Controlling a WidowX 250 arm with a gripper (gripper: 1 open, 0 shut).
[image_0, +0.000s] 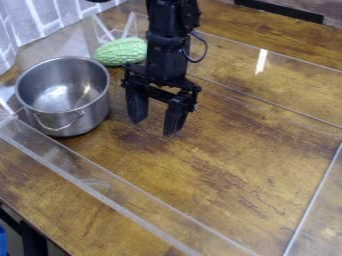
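A black robot gripper (155, 112) hangs from the arm at the upper middle of the camera view, low over the wooden surface, with its two dark fingers apart and nothing visible between them. Just left of it stands a large steel bowl (63, 88). A pale green corn-like object (120, 52) lies behind the arm at the upper left, partly hidden by it.
The wooden table (241, 170) is clear to the right and front. Transparent walls or edges run along the left front and the right side, and a dark rail lies at the back right.
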